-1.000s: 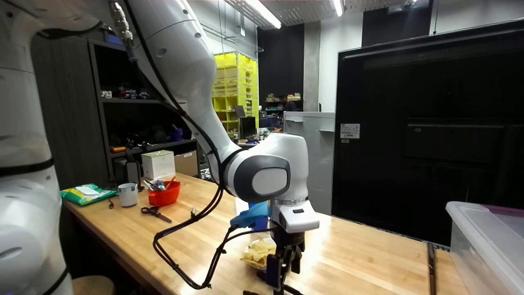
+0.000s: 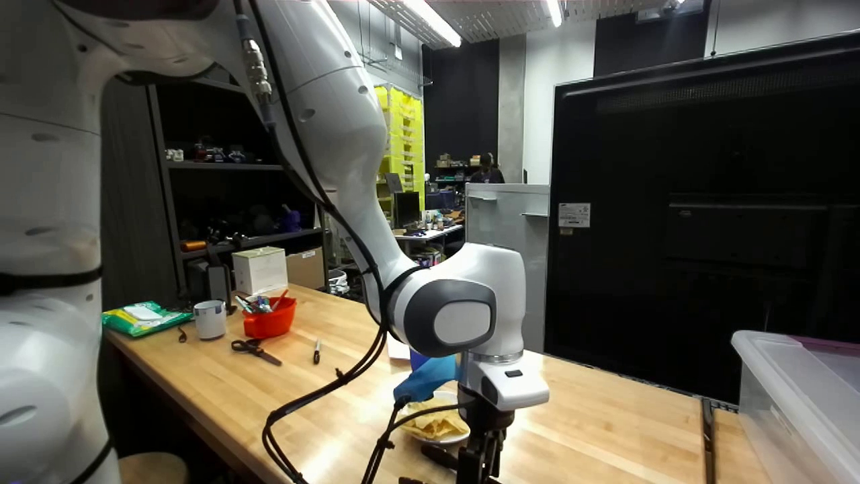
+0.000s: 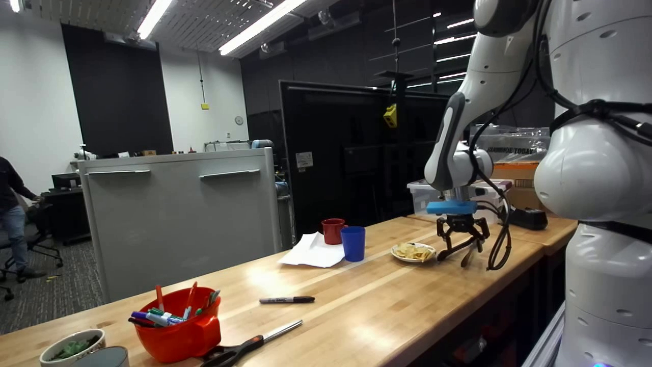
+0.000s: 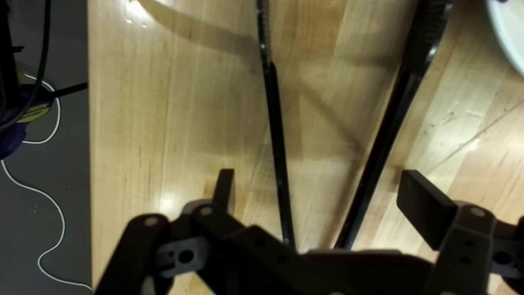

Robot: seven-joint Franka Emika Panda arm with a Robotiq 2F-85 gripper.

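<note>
Black tongs [image 4: 281,162] lie spread on the wooden table [image 4: 162,123], their two arms running up through the wrist view and their joined end hidden behind the gripper body. My gripper is open above them, one fingertip on either side, and neither finger visibly touches them. In exterior view 2, the gripper [image 3: 455,252] points down close to the table, right of a white plate of yellow chips [image 3: 413,251]. Only the edge of that plate [image 4: 511,29] shows at the wrist view's upper right.
A blue cup [image 3: 353,243], a red mug [image 3: 333,231] and white paper [image 3: 313,251] are beyond the plate. Farther along the table are a marker [image 3: 287,299], scissors [image 3: 250,345] and a red pen holder [image 3: 177,333]. A clear bin [image 2: 794,403] stands at the right. The table edge is near the gripper.
In exterior view 1 the arm and gripper have come down and shifted to the right. The plate of chips and the table items beyond it look unmoved.
</note>
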